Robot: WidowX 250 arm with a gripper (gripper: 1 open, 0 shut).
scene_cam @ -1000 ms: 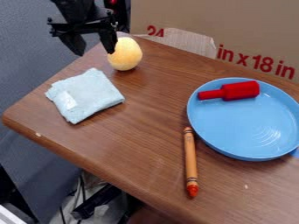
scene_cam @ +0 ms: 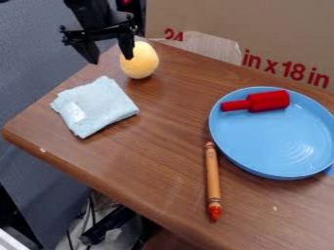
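Observation:
My black gripper [scene_cam: 107, 51] hangs at the upper left, its fingers pointing down just left of and above a pale yellow round object [scene_cam: 140, 62] on the wooden table. The fingers appear apart with nothing visible between them. A folded light blue cloth [scene_cam: 96, 105] lies below the gripper on the left. At the right, a red cylinder with a handle [scene_cam: 257, 101] rests on a blue plate [scene_cam: 276, 146]. An orange crayon-like stick [scene_cam: 213, 181] lies left of the plate.
A cardboard box [scene_cam: 261, 44] stands along the back. The middle of the wooden table [scene_cam: 150, 166] is clear. The table's left edge drops to a grey area.
The gripper has moved slightly to the right over the last second. The objects on the table look unmoved.

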